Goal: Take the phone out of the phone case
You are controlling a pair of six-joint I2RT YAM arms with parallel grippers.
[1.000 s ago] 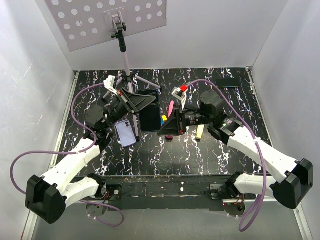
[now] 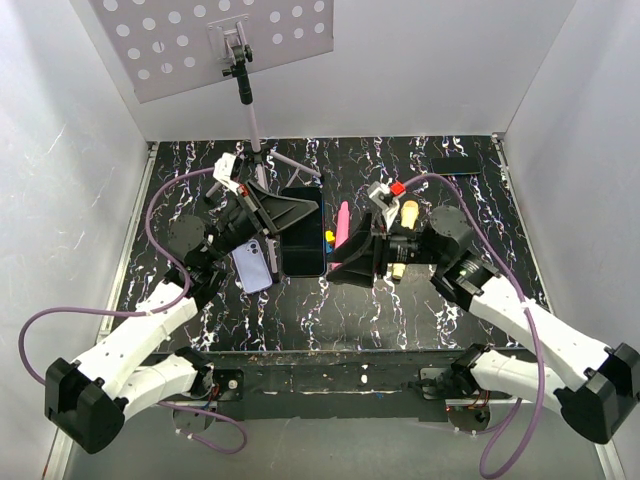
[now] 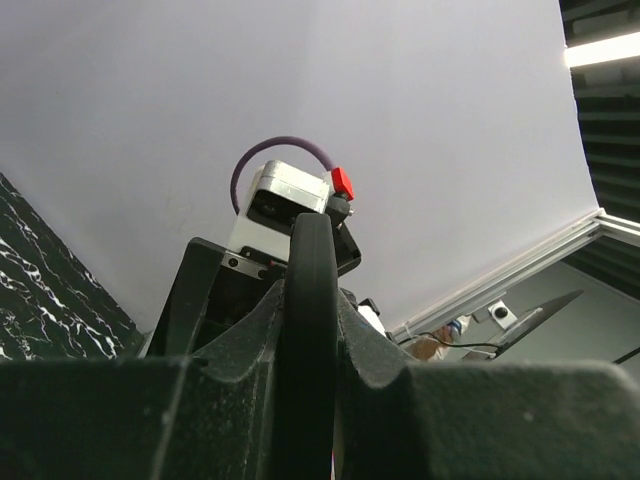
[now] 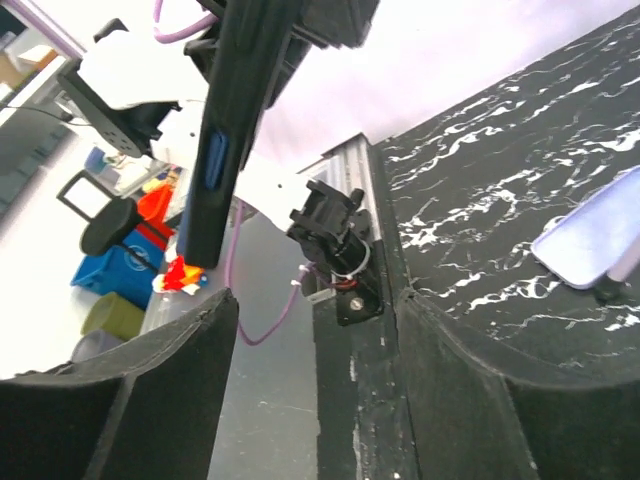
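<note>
A dark phone [image 2: 302,240] hangs above the table in the top view, its black screen facing up. My left gripper [image 2: 298,208] is shut on its upper part. In the left wrist view the phone's edge [image 3: 312,300] stands upright between the left fingers. The right wrist view catches its long dark side, with a blue button [image 4: 216,158]. Whether a case is around it, I cannot tell. Just right of the phone's lower end, my right gripper [image 2: 346,262] is open; its fingers [image 4: 185,380] are apart with nothing between them.
A lavender phone [image 2: 252,266] lies on the table at left, close to a tripod [image 2: 247,90]. Right of the held phone are a pink tool [image 2: 343,220] and a yellow one [image 2: 409,213]. Another black phone [image 2: 455,166] rests at the back right. The front tabletop is clear.
The right gripper moved a little to the right and toward the front, and now stands with its fingers spread beside the phone's lower end. The held phone has shifted slightly toward the front.
</note>
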